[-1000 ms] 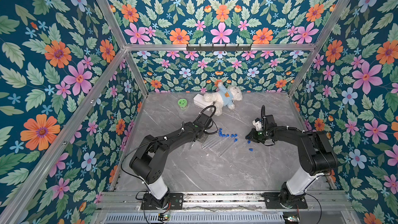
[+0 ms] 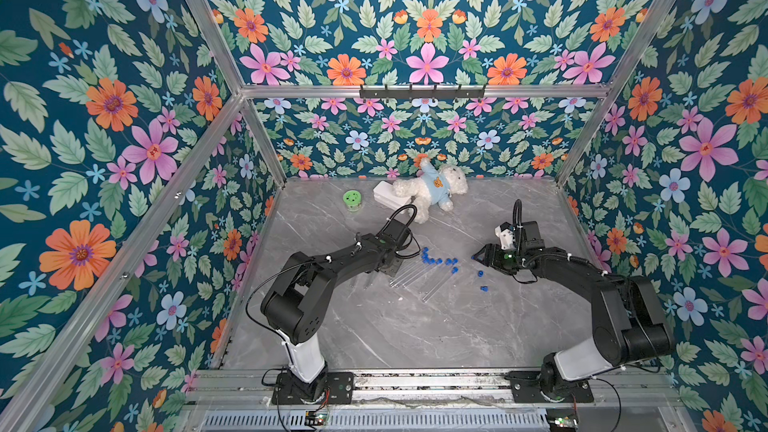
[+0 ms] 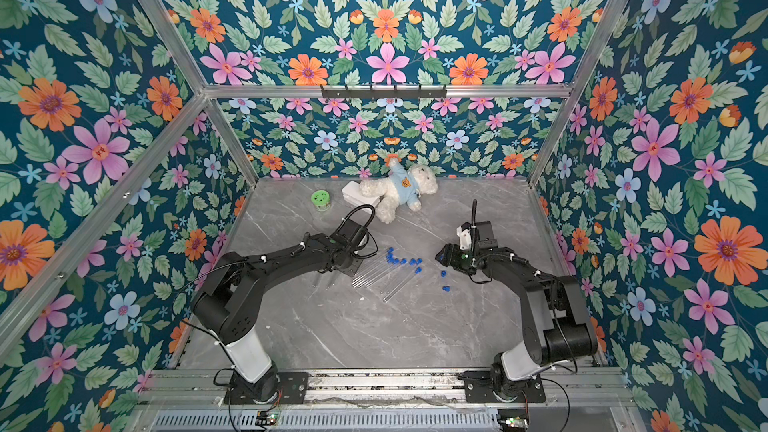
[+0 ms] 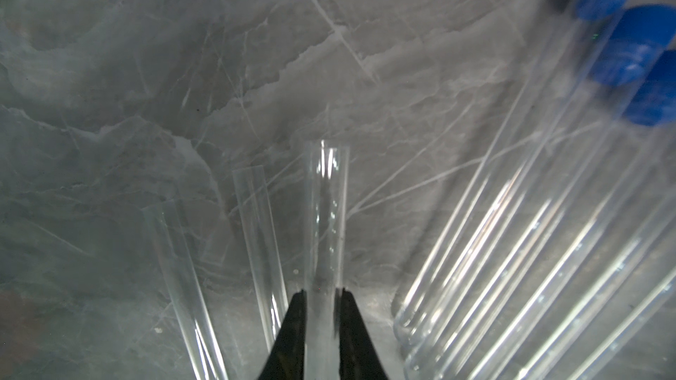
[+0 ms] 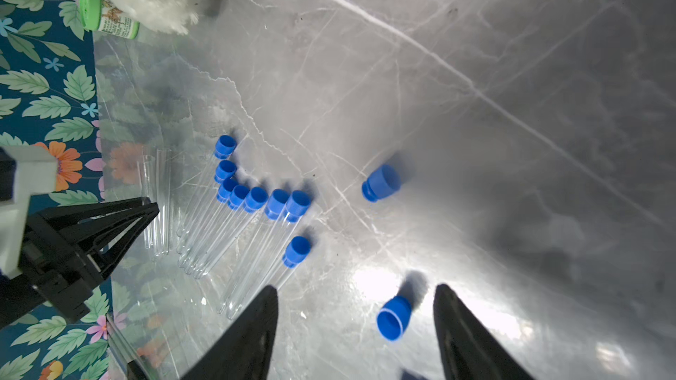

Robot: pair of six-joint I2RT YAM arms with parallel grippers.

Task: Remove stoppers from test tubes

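An uncapped clear test tube [image 4: 326, 218] is gripped in my left gripper, its open mouth pointing up the left wrist view. My right gripper stands open, its fingers wide apart. Ahead of it lies one loose blue stopper [image 5: 381, 183]. A second loose stopper [image 5: 394, 317] shows between the fingers, apart from both. Part of a dark blue thing shows at the right wrist view's bottom edge. Several stoppered tubes [image 5: 246, 257] lie in a slanted row, blue caps [image 5: 297, 204] toward the right arm. Two uncapped tubes [image 4: 262, 239] lie beside the held one.
A plush toy [image 2: 436, 185], a white box [image 2: 389, 195] and a green-lidded jar [image 2: 352, 200] are along the back of the grey table [image 2: 360, 324]. The front of the table is clear, as is the area right of the loose stoppers.
The right gripper is now farther from the loose stopper. The right arm has drawn back slightly. The left gripper has shifted a little, still holding its tube.
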